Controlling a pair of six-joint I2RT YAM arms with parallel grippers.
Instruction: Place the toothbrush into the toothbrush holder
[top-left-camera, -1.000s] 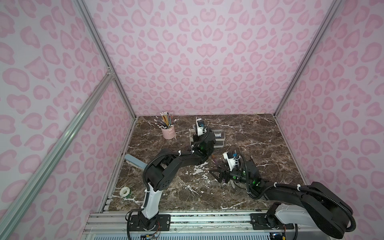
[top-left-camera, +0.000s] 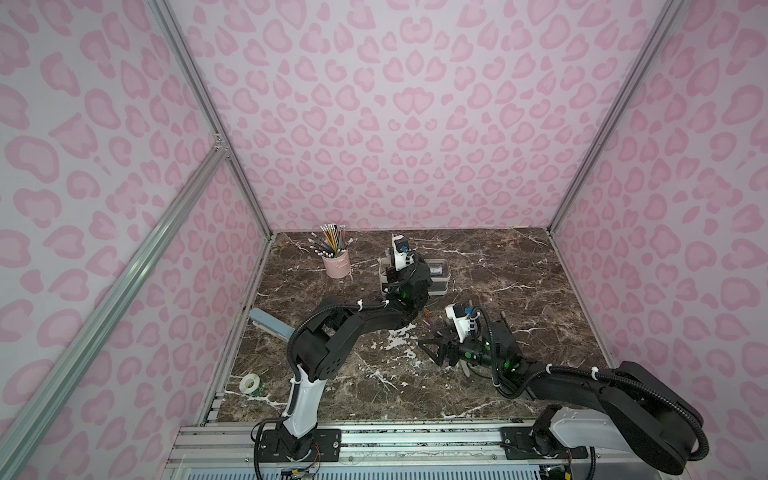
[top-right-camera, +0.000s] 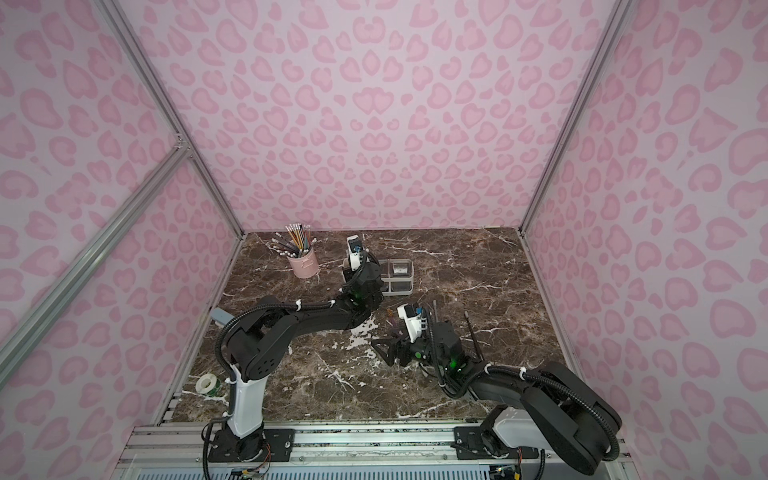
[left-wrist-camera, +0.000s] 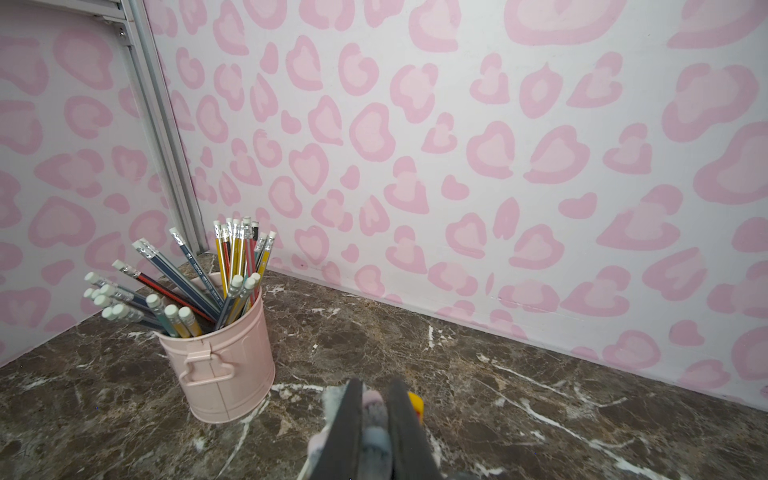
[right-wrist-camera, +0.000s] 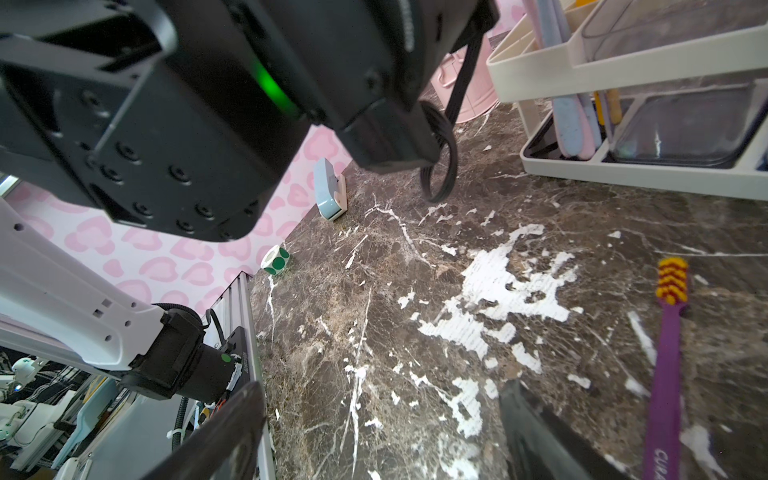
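Note:
The white two-tier toothbrush holder stands upright at the back middle, partly hidden by my left arm in the top views. In its left compartment, the right wrist view shows a pale blue and pink toothbrush upright beside something yellow. My left gripper is over that side of the holder, shut on a pale blue and pink toothbrush; its lower part is out of sight. A purple toothbrush with yellow and red bristles lies on the table. My right gripper stands open and empty, in front of the purple brush.
A pink bucket of pencils stands left of the holder. A light blue stapler and a roll of tape lie along the left edge. White worn patches mark the tabletop. The back right is clear.

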